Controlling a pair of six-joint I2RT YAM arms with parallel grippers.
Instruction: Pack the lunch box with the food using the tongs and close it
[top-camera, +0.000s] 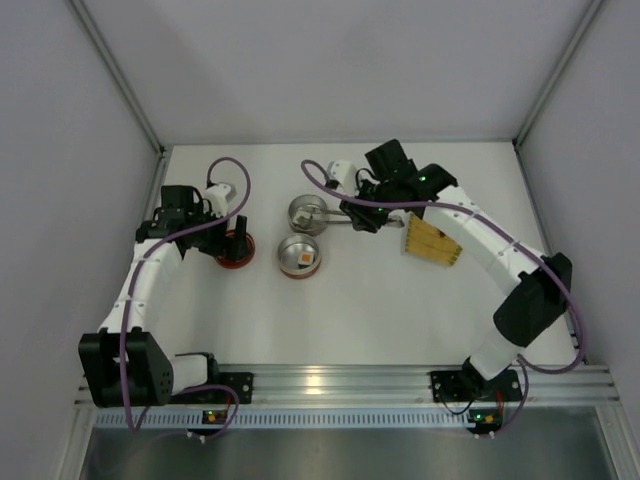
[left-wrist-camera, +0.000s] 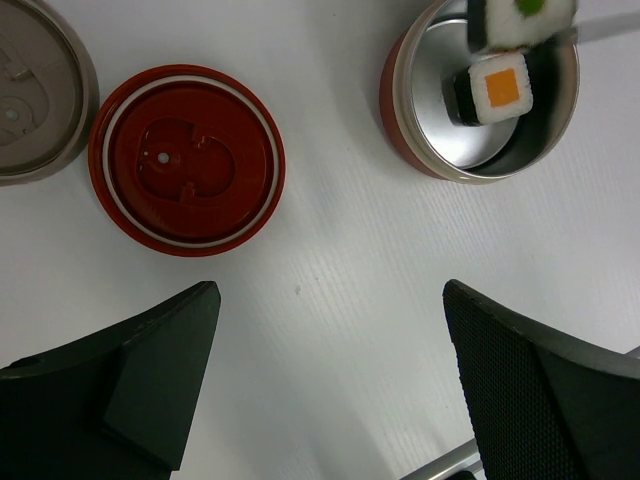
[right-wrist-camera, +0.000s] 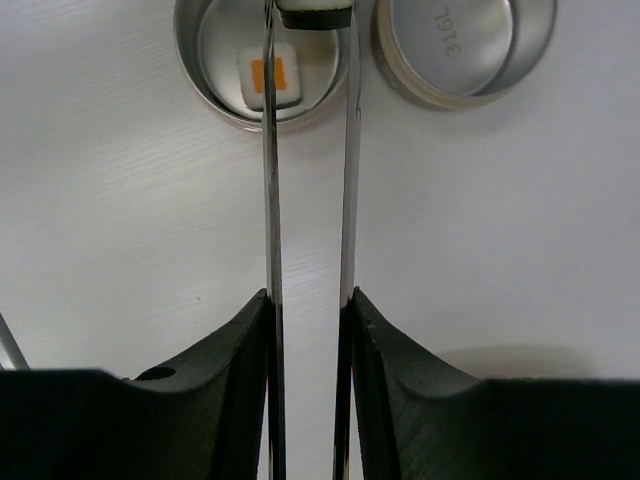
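Observation:
The front lunch tin (top-camera: 298, 268) holds a sushi piece with an orange top (left-wrist-camera: 502, 88). My right gripper (top-camera: 362, 216) is shut on metal tongs, which grip a second sushi piece (left-wrist-camera: 522, 20), green-topped in the left wrist view, raised above that tin. A second, empty steel tin (right-wrist-camera: 450, 45) stands behind it, partly under the tongs in the top view. My left gripper is open over the left side of the table, nothing between its fingers, near the red lid (left-wrist-camera: 185, 160).
A grey lid (left-wrist-camera: 30, 95) lies beside the red one. A yellow board (top-camera: 432, 245) at the right is partly hidden by my right arm. The front middle of the table (top-camera: 370, 320) is clear.

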